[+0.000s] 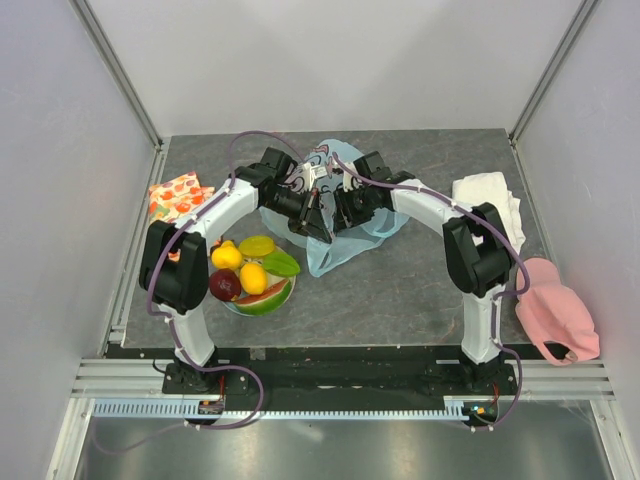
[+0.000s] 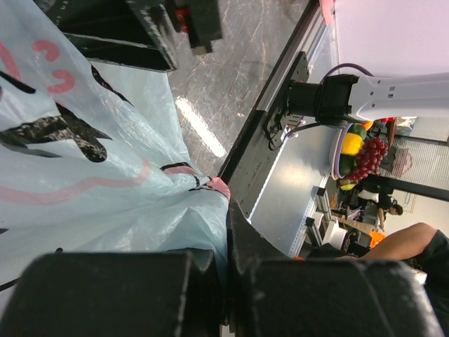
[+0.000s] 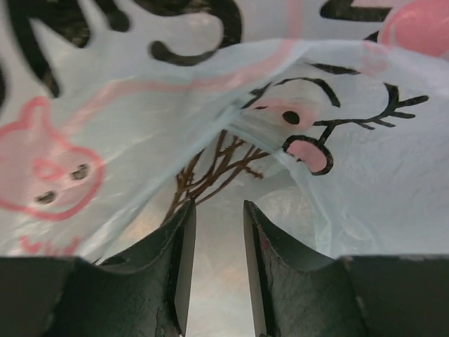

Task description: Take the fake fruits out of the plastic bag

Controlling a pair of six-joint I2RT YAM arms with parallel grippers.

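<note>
The pale blue plastic bag [image 1: 340,255] with printed faces lies at the table's centre. My left gripper [image 1: 318,228] is shut on its near edge; in the left wrist view the bag's film [image 2: 105,182] runs into the shut fingers. My right gripper [image 1: 343,212] is inside the bag mouth. In the right wrist view its fingertips [image 3: 254,214] stand a little apart, with brown twig-like stems [image 3: 217,172] beyond them; whether anything sits between them is unclear. A bowl of fake fruits [image 1: 253,280] sits at the lower left.
An orange patterned cloth [image 1: 175,195] lies at the left, a white cloth [image 1: 490,190] and a pink cloth [image 1: 550,305] at the right. The table's front middle is clear.
</note>
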